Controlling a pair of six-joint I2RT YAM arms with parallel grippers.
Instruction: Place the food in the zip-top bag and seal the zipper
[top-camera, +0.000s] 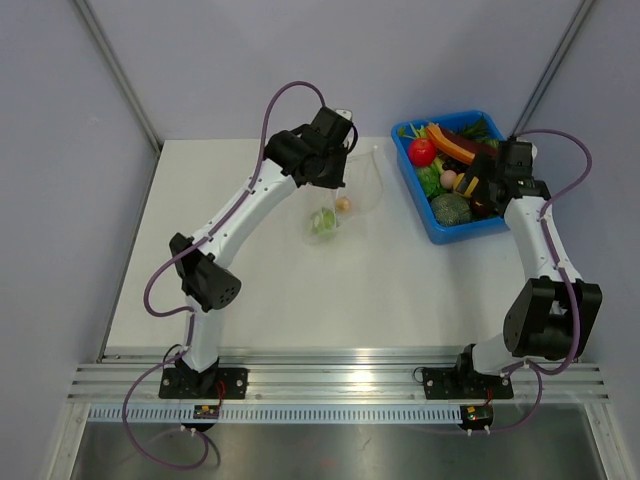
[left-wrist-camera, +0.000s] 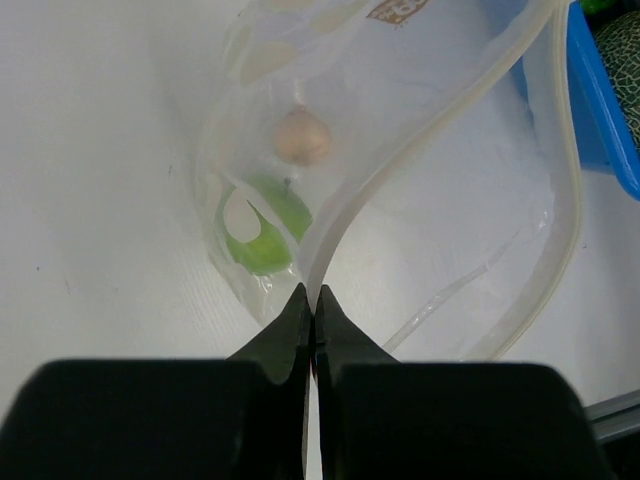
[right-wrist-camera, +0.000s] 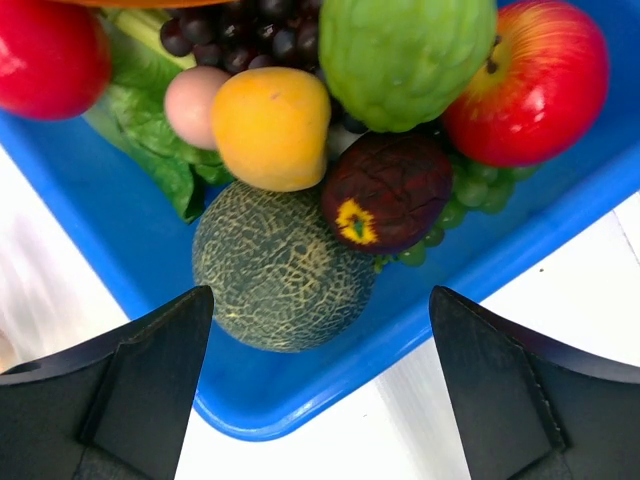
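The clear zip top bag (top-camera: 365, 185) hangs with its mouth partly open; inside it are a green food piece (left-wrist-camera: 265, 225) and a round tan one (left-wrist-camera: 301, 136). My left gripper is shut on the bag's rim, which runs straight into its fingertips. Over the blue basket my right gripper stands open, nothing held. Between and beyond its fingers, in the right wrist view, lie a dark netted round fruit (right-wrist-camera: 282, 270), a purple fruit (right-wrist-camera: 388, 192), a yellow-orange fruit (right-wrist-camera: 270, 128), a green bumpy one (right-wrist-camera: 407, 60) and a red apple (right-wrist-camera: 530, 85).
The blue basket (top-camera: 440, 234) fills the back right of the table, holding several foods, including a tomato (top-camera: 421, 152) and a carrot (top-camera: 450, 143). Its left wall stands close to the bag. White table surface (top-camera: 370, 300) is bare in front and at left.
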